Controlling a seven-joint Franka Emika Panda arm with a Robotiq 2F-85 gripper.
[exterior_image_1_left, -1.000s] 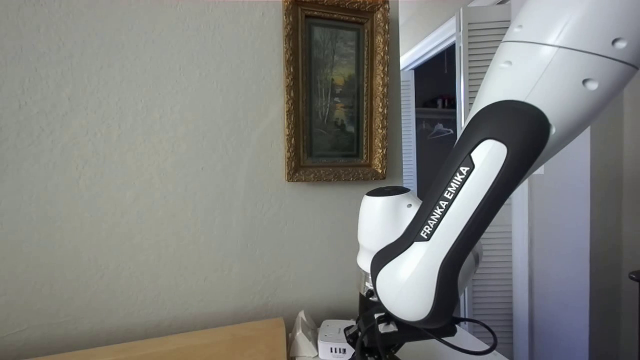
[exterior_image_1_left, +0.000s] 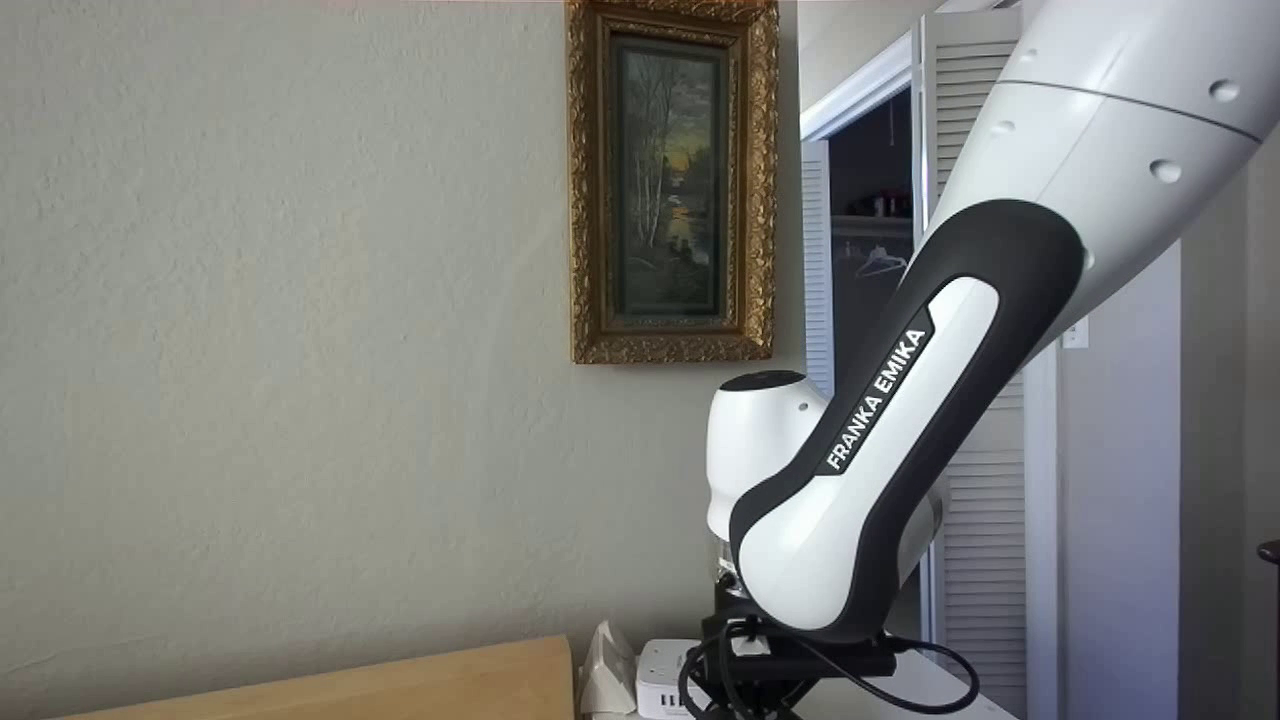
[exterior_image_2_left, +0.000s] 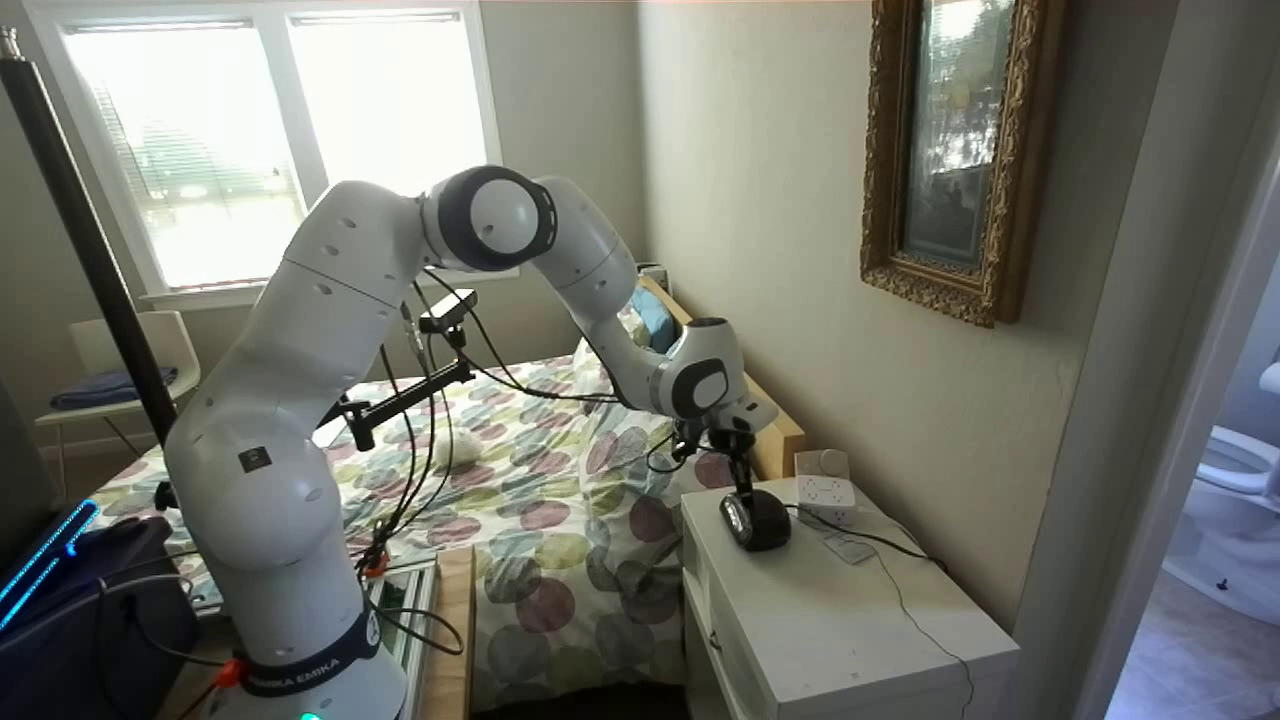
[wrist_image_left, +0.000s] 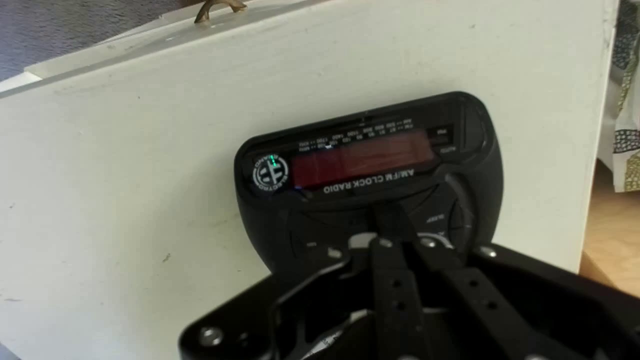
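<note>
A black AM/FM clock radio (wrist_image_left: 372, 168) with a dark red display lies on the white nightstand (wrist_image_left: 150, 180) in the wrist view. My gripper is shut, its fingers pointing down over the radio's button area, and nothing shows between them. Whether the fingertips touch a button cannot be made out. In the second exterior view the same radio (exterior_image_2_left: 756, 520) sits at the nightstand's bed-side end, with my gripper (exterior_image_2_left: 743, 486) right above it. The first exterior view hides both the radio and the fingertips behind the arm.
A white power strip block (exterior_image_2_left: 825, 493) stands behind the radio by the wall, with cables trailing over the nightstand. The bed (exterior_image_2_left: 552, 576) with its wooden headboard borders one side. The front part of the nightstand top (exterior_image_2_left: 840, 648) is mostly clear.
In the first exterior view the arm has shifted slightly left, and its wrist now covers more of the white power block.
</note>
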